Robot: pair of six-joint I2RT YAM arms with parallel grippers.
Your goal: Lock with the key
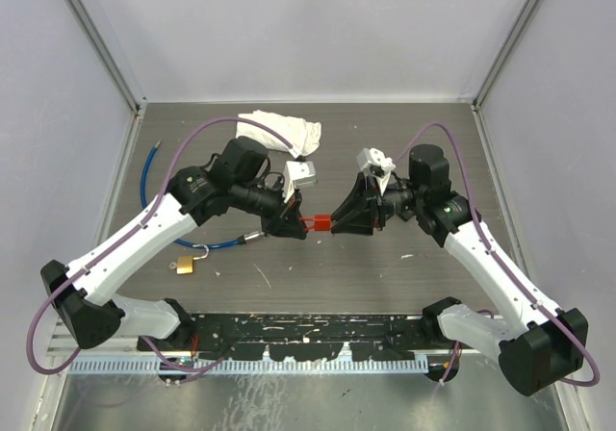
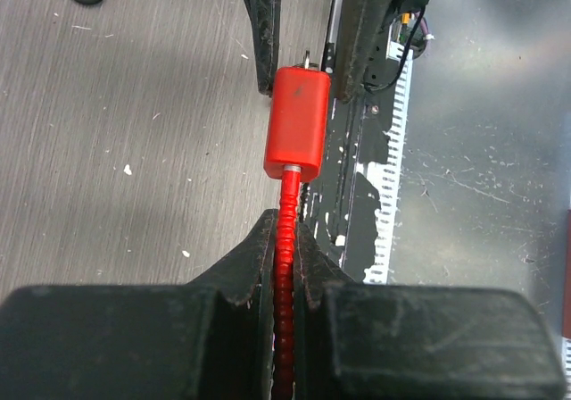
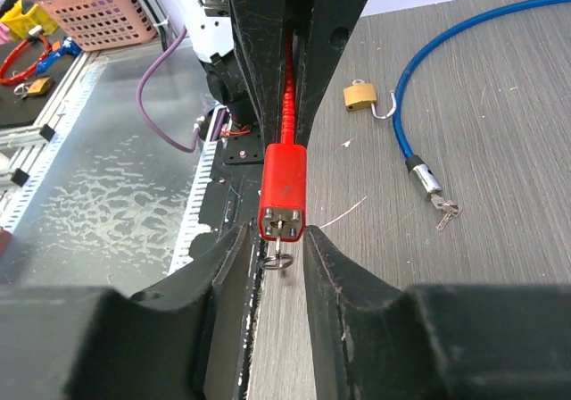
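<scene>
A red block-shaped lock (image 1: 322, 222) with a red cable is held up between the two arms. My left gripper is shut on the red cable (image 2: 285, 230), with the lock body (image 2: 297, 119) sticking out beyond its fingers. In the right wrist view, a key with a small ring (image 3: 277, 262) projects from the end face of the lock (image 3: 284, 186). My right gripper is part open, its fingers on either side of the key end. Whether they touch it I cannot tell.
On the table's left lie a blue cable lock (image 1: 231, 243) with keys (image 3: 446, 209) at its end and a brass padlock (image 1: 185, 265). A white cloth (image 1: 289, 133) rests at the back. The table's right side is mostly clear.
</scene>
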